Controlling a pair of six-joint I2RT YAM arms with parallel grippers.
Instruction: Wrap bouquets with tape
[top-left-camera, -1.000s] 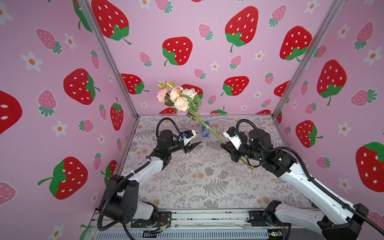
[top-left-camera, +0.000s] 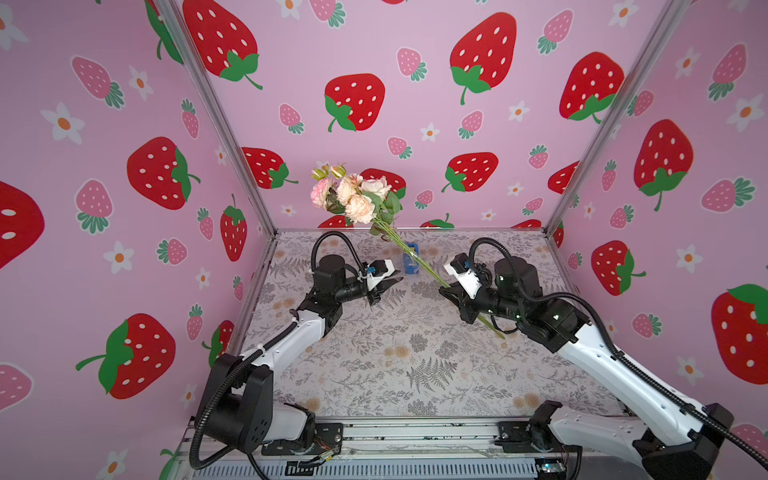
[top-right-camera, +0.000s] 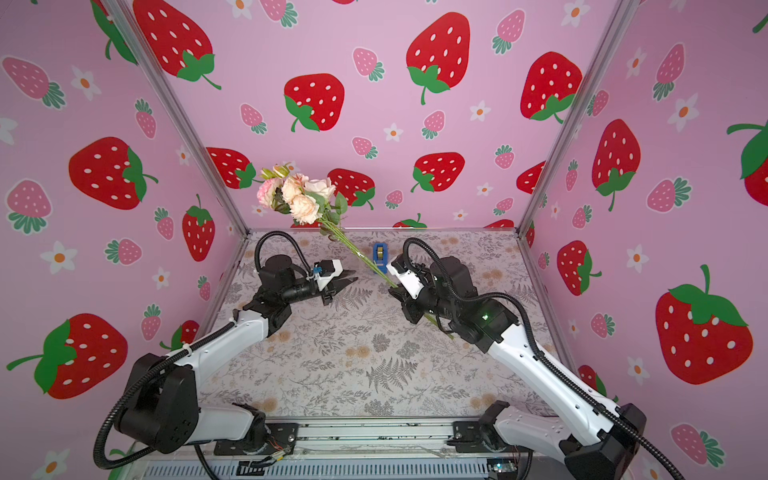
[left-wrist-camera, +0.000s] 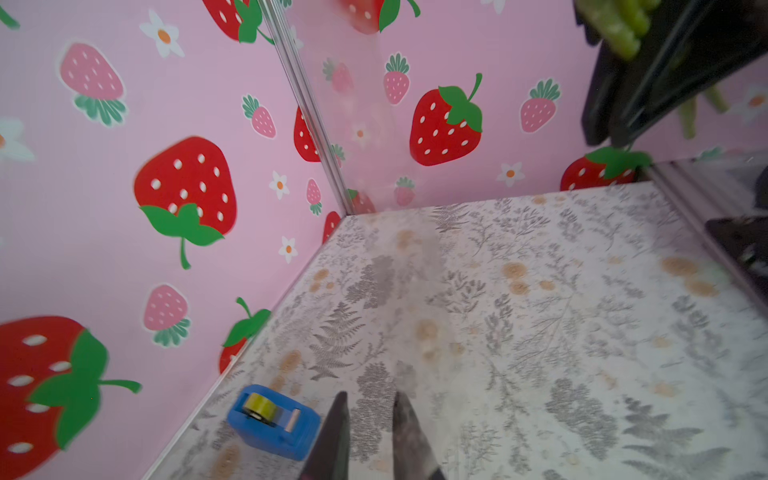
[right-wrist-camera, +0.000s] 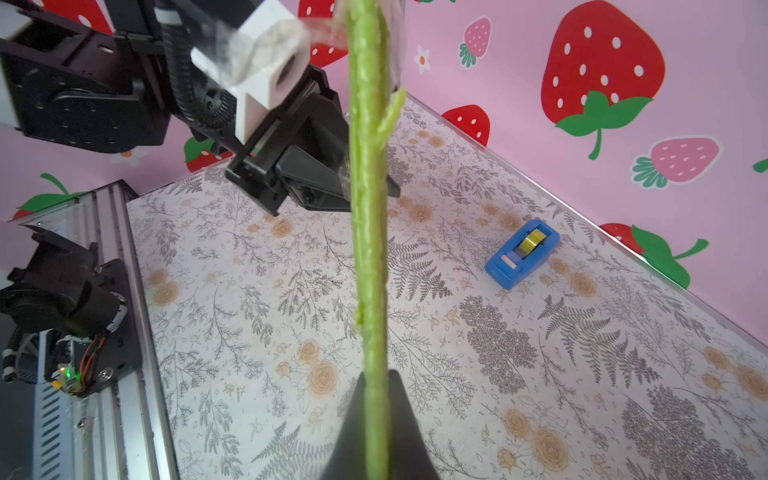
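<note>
The bouquet (top-left-camera: 360, 200), pale pink and cream roses on long green stems, hangs tilted above the table. My right gripper (top-left-camera: 446, 293) is shut on its stems (right-wrist-camera: 370, 240), with their lower ends poking out past it. Clear film, apparently tape, glints against the stems near the top of the right wrist view. To the left of the stems and apart from them is my left gripper; a gap shows between its fingers, and I see nothing held there. A blue tape dispenser (right-wrist-camera: 522, 253) with a yellow roll lies on the table near the back wall.
The patterned table (top-left-camera: 416, 352) is clear in front of and between the arms. Strawberry-print walls (top-left-camera: 432, 104) close in the back and sides. A metal rail (top-left-camera: 424, 428) runs along the front edge.
My left gripper's fingers have spread apart while its arm stays nearly in place. The bouquet and right gripper have shifted very slightly left.
</note>
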